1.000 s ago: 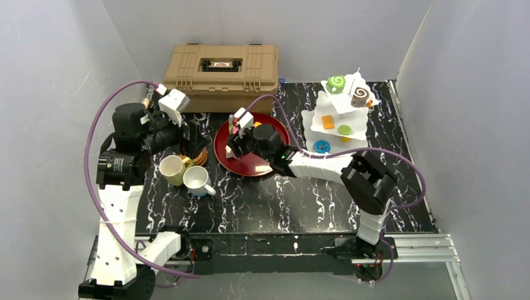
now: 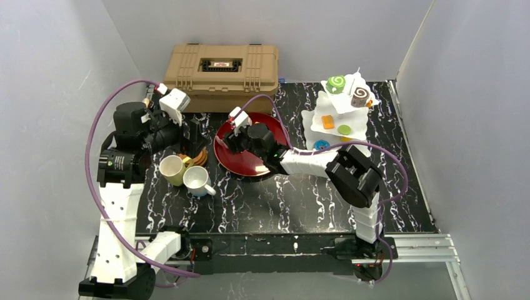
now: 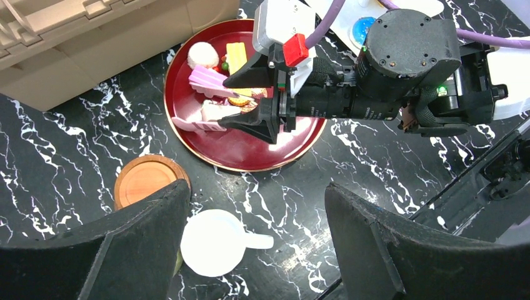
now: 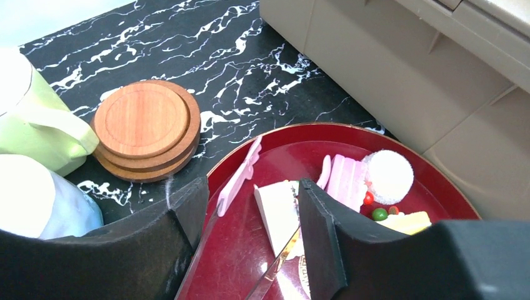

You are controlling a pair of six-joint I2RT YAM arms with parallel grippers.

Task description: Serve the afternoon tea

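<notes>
My right gripper is over the red plate, its fingers part open around a pink-handled utensil. On the plate lie a white wedge, pink pieces, a white ball, yellow pieces and small red and green bits. My left gripper stands open above stacked wooden coasters, a pale green mug and a white-blue mug, with nothing seen between its fingers.
A tan case stands behind the plate. A tiered white stand with cakes is at the back right. The front centre of the dark table is clear.
My right arm's elbow has shifted left and its gripper slightly left over the plate. A pink utensil end now sticks out toward the plate's left rim. The left arm looks still.
</notes>
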